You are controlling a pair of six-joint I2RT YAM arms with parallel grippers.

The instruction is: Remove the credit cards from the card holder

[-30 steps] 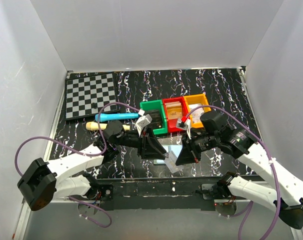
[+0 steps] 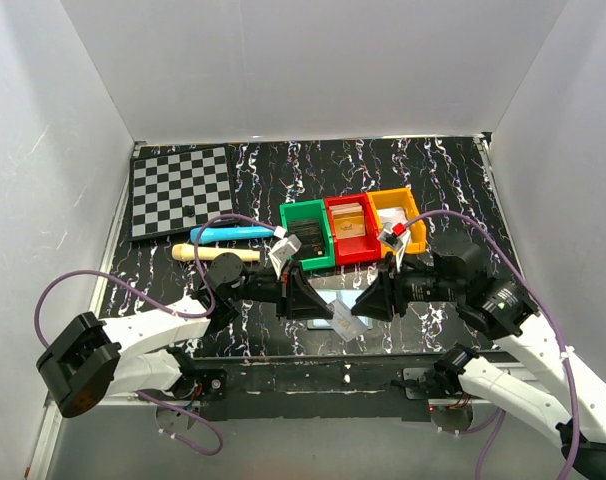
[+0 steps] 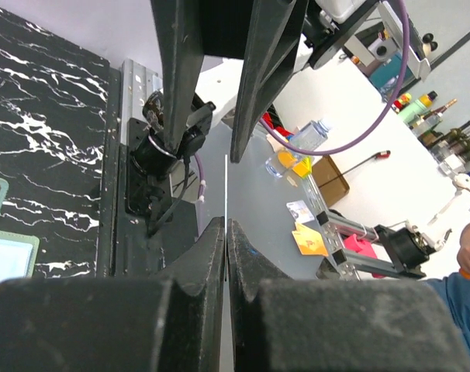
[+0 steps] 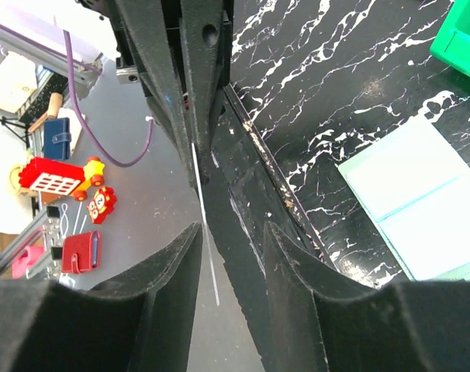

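A thin, pale, see-through card or sleeve (image 2: pixel 345 321) hangs slanted between the two arms. My left gripper (image 2: pixel 329 312) is shut on its edge. In the left wrist view the sheet (image 3: pixel 226 190) shows edge-on as a white line rising from the left fingertips. My right gripper stands open, its fingers apart; the sheet's edge (image 4: pixel 207 236) passes near its left finger without being gripped. A flat mint-and-white folder lies open on the table below, its right end showing in the left wrist view.
Behind the arms stand green (image 2: pixel 308 210), red (image 2: pixel 371 242) and orange (image 2: pixel 416 235) bins. A chessboard (image 2: pixel 181 190), a blue bar (image 2: pixel 233 234) and a wooden bat (image 2: pixel 213 253) lie at the left. The table's front edge (image 2: pixel 323 358) is close below the sheet.
The right gripper has let go of the sheet and its arm has shifted right and turned. My left gripper has come in a little and shut on the sheet, which stays in nearly the same spot.
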